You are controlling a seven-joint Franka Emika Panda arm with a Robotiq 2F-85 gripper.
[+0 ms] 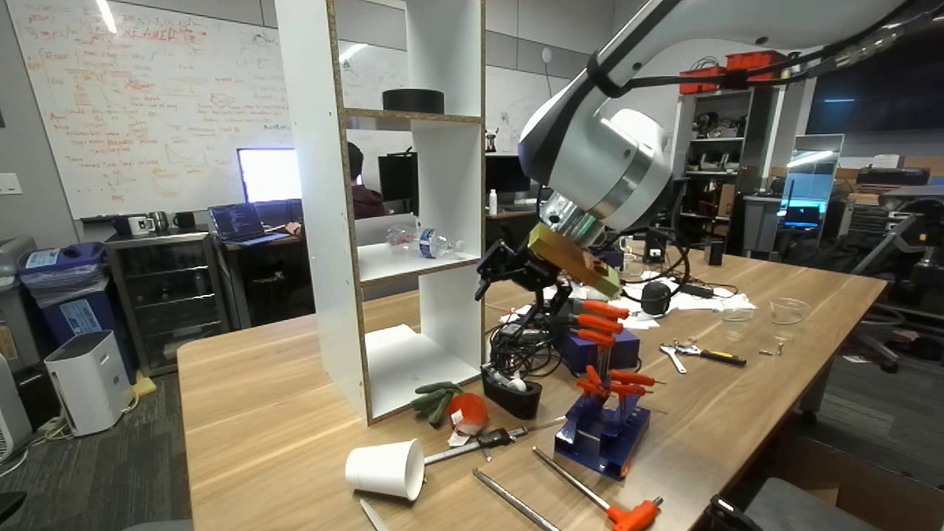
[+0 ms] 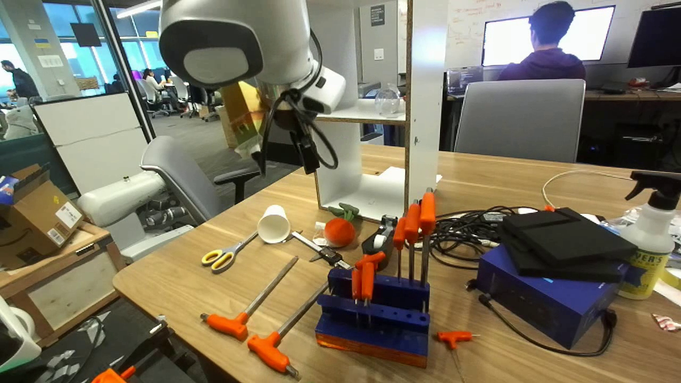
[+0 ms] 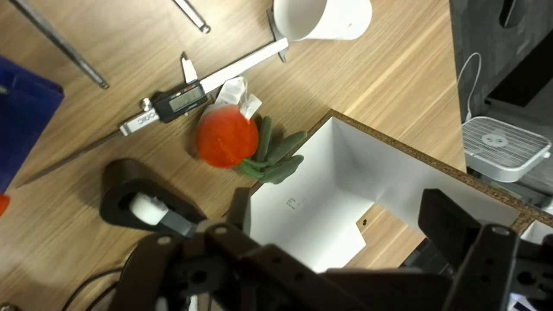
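My gripper is open, its two black fingers far apart with nothing between them. In exterior view 1 the gripper (image 1: pixel 520 290) hangs in the air just right of the white shelf (image 1: pixel 349 230), well above the table. A red-orange round plush (image 3: pixel 226 137) with green leaf-like parts and a white tag lies at the foot of the shelf. Beside it are a digital caliper (image 3: pixel 181 98) and a white cup (image 3: pixel 339 20) on its side. A black tape dispenser (image 3: pixel 116 179) with a white roll stands close by. A clear plastic bottle (image 1: pixel 428 243) lies on the middle shelf.
A blue rack (image 2: pixel 376 319) of orange-handled hex keys stands near the table's front, with loose hex keys (image 2: pixel 271 350) and scissors (image 2: pixel 220 258) to its left. Tangled cables (image 1: pixel 523 345) and a blue box (image 2: pixel 542 287) crowd one side. The table left of the shelf (image 1: pixel 257 380) is clear.
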